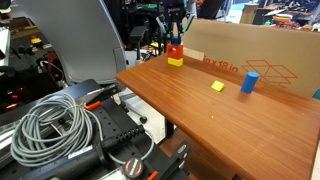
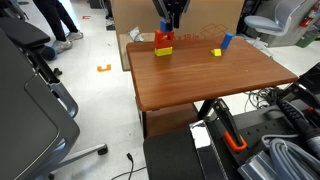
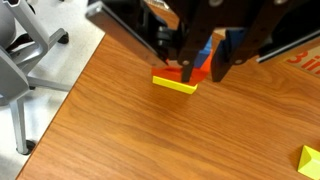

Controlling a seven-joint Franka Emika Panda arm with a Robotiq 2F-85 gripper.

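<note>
At the far left corner of the wooden table stands a stack: a yellow block (image 1: 175,62) at the bottom, a red piece (image 1: 175,52) over it and a blue piece (image 2: 164,27) on top. My gripper points down over this stack, its dark fingers (image 3: 186,62) apart. In the wrist view the blue piece (image 3: 206,50) shows in the gap between them, partly hidden; contact cannot be made out. The red piece (image 3: 172,73) and yellow block (image 3: 175,85) show beyond the fingertips.
Farther right on the table (image 1: 200,110) are a small yellow block (image 1: 218,86) and an upright blue cylinder (image 1: 250,82). A cardboard panel (image 1: 270,50) lines the back edge. The table's front half is bare.
</note>
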